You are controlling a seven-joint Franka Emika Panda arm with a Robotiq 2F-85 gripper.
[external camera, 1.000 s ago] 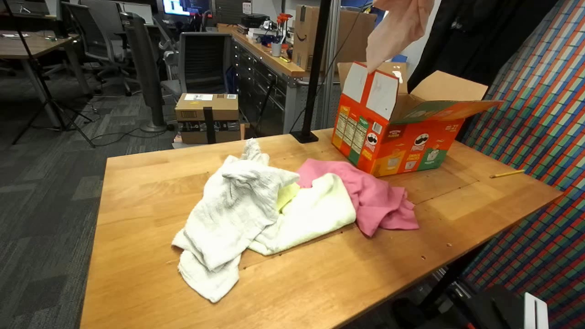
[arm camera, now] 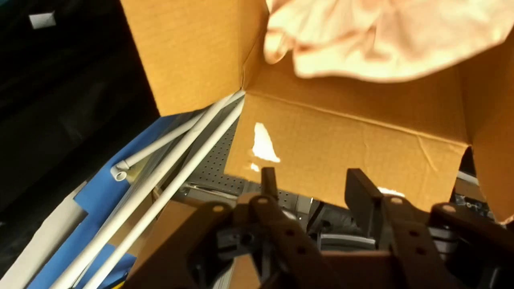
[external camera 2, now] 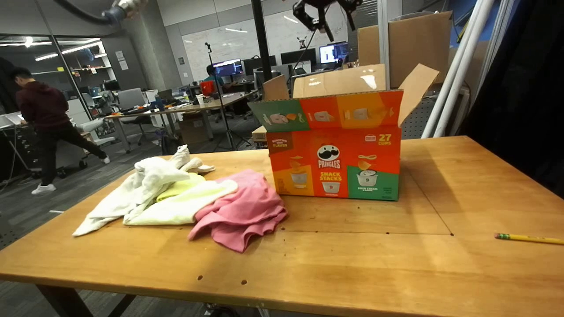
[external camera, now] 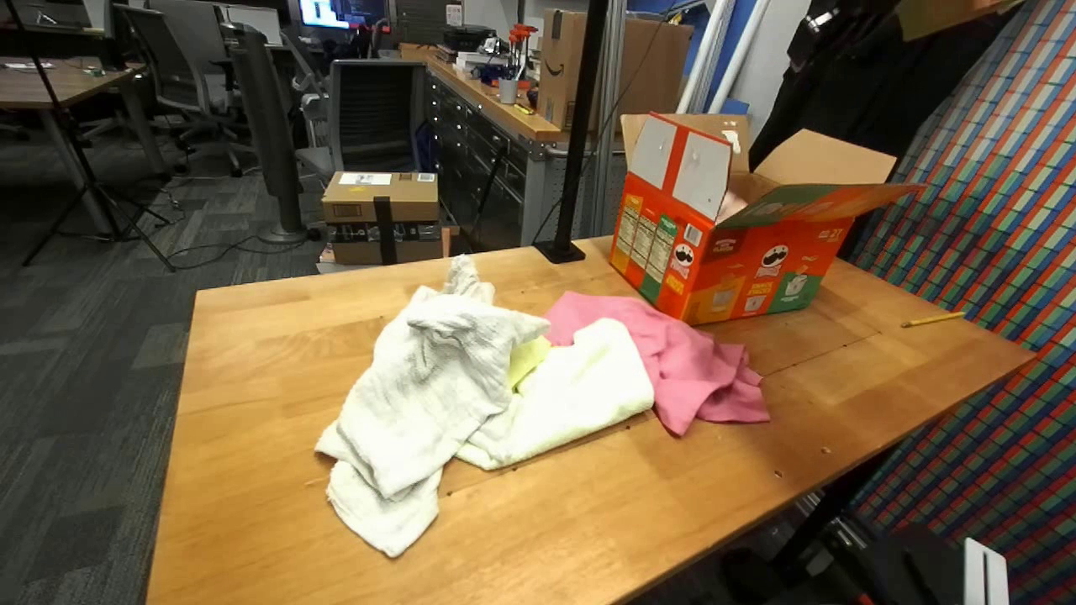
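A peach-pink cloth [arm camera: 376, 38] lies inside the open cardboard box [external camera 2: 333, 169], seen from above in the wrist view. Over the box's flap, my gripper stands open, its fingers apart and nothing between them. In exterior view 2 the gripper [external camera 2: 338, 34] is high above the box. Left of the box on the table are a white towel [external camera: 434, 373], a pale yellow-white cloth [external camera: 575, 398], a bit of brighter yellow cloth [external camera: 526, 360] and a pink cloth [external camera: 676, 353], bunched together and overlapping.
The box flaps [external camera 2: 338, 82] stick up and outward around its opening. A yellow pencil [external camera 2: 528, 238] lies on the right of the wooden table [external camera 2: 343, 264]. A black post [external camera: 580, 131] rises at the table's back edge. The table's front is clear.
A second ago the peach-pink cloth hung in the air above the box; now it is down inside the box. The cloths on the table have not moved.
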